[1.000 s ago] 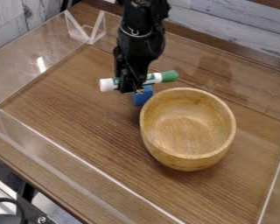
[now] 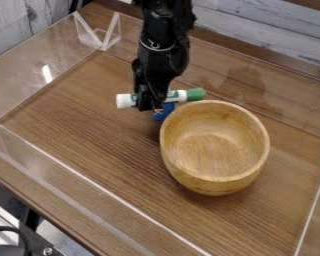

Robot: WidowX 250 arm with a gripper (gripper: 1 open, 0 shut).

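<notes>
My black gripper [image 2: 155, 98] hangs over the middle of the table, shut on a white and green cylinder [image 2: 186, 95] that lies crosswise in its fingers. A small blue object [image 2: 166, 113] is just below it, partly hidden by the gripper and cylinder. A large oval wooden bowl [image 2: 214, 149] sits just to the right and nearer, close to the blue object.
The wooden table [image 2: 83, 160] is bare on the left and at the front right. Clear plastic sheets or walls line the left edge, with a black cable at the bottom left. A white wall stands at the back.
The gripper and the cylinder have shifted very slightly; otherwise little differs.
</notes>
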